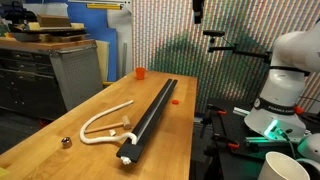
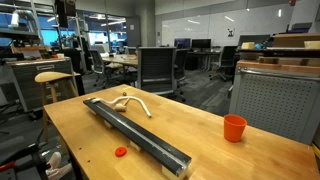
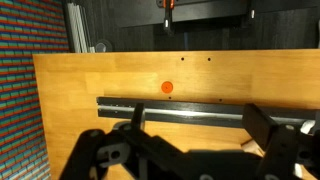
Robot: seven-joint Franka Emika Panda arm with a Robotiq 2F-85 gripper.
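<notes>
My gripper stands open high above the wooden table (image 3: 80,90), its two dark fingers well apart with nothing between them. Below it in the wrist view runs a long black rail (image 3: 185,107), lying flat, and beside that a small red-orange disc (image 3: 167,87). The disc (image 2: 121,152) is apart from the rail (image 2: 138,133). On the rail's other side lies a bent white tube (image 1: 97,130) with a wooden piece (image 1: 108,127) near it. An orange-red cup (image 2: 234,128) stands upright toward one end of the table.
A small round metallic item (image 1: 66,142) sits near the table's edge. The white robot arm (image 1: 280,100) rises at the right in exterior view 1. Around the cup, the tabletop (image 2: 200,115) has free room. A wooden stool (image 2: 55,78) stands off the table.
</notes>
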